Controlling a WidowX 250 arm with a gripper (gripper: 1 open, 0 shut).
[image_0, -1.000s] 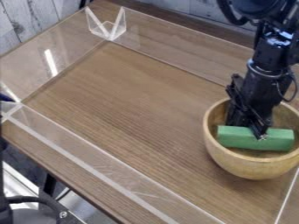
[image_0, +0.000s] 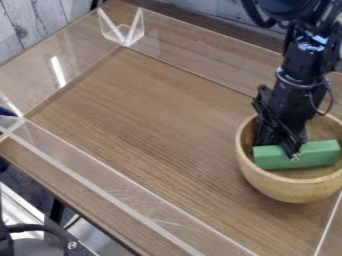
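Observation:
A light wooden bowl (image_0: 274, 185) stands at the right of the table, holding a green block (image_0: 313, 153) that lies across it. The black gripper (image_0: 281, 140) reaches down from the upper right into the bowl, its tip just above or against the block's left part. Its fingers are dark and bunched together, so I cannot make out whether anything is between them.
The wooden table (image_0: 134, 110) is mostly clear to the left, with clear plastic borders along its edges. A small clear bracket (image_0: 122, 32) stands at the back. Dark equipment (image_0: 27, 238) sits beyond the lower-left edge.
The gripper, bowl and block have shifted very slightly; the bowl's position and the block's lie differ only a little from a second ago.

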